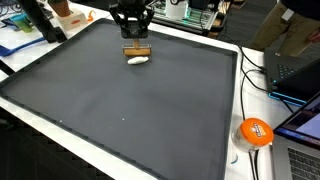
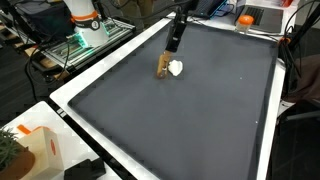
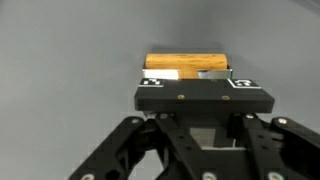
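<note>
A brown wooden piece (image 1: 137, 51) with a crosswise bar sits low beneath my gripper (image 1: 136, 41) near the back edge of the dark board. In the wrist view its light-brown bar (image 3: 184, 61) extends just beyond the fingertips, and a narrow orange-brown part runs back from it between them. My gripper is shut on that narrow part. A small white object (image 1: 138, 60) lies right beside the wooden piece; exterior view 2 shows the white object (image 2: 176, 67) and the wooden piece (image 2: 162, 66) side by side. Whether the wooden piece touches the board cannot be told.
Most of the dark board (image 1: 130, 105) is bare. An orange-topped white item (image 1: 252, 134) stands at its right edge. A potted plant, a pale box and a blue-green cup crowd the back left. Near the front left corner in exterior view 2 lies another orange-and-white item (image 2: 40, 148).
</note>
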